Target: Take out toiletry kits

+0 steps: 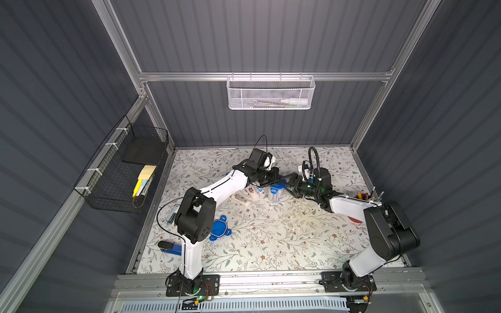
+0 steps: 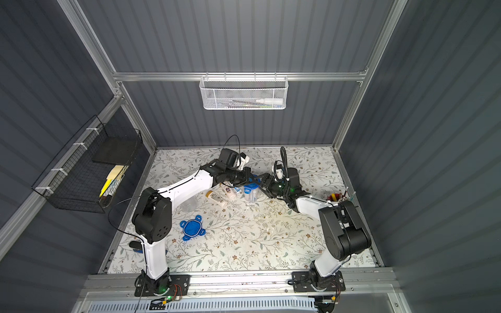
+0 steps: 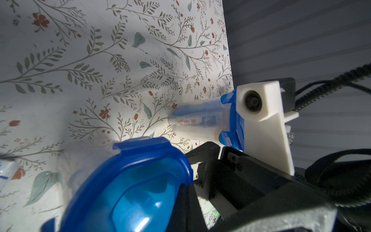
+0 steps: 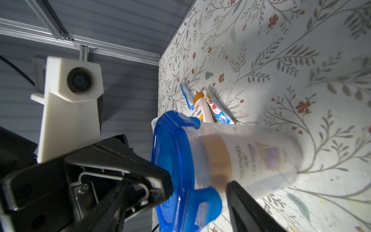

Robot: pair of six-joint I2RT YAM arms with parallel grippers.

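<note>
Two clear toiletry containers with blue tops stand close together near the table's middle; the front one (image 1: 275, 193) shows a brown-banded bottle inside (image 4: 251, 158), the other a toothpaste tube (image 3: 197, 119). My left gripper (image 1: 274, 178) is shut at the front container's blue rim (image 3: 127, 162); whether it pinches anything is hidden. My right gripper (image 1: 292, 183) stands open at the blue top (image 4: 174, 166), its fingers either side of it. Toothpaste (image 4: 218, 108), a bottle (image 4: 202, 110) and other small items lie left of the containers.
A blue lid (image 1: 219, 228) lies at front left, a dark-blue item (image 1: 171, 249) beside it. A red dish (image 1: 355, 219) with items is at far right. Wire baskets (image 1: 104, 193) hang on the walls. The front middle is clear.
</note>
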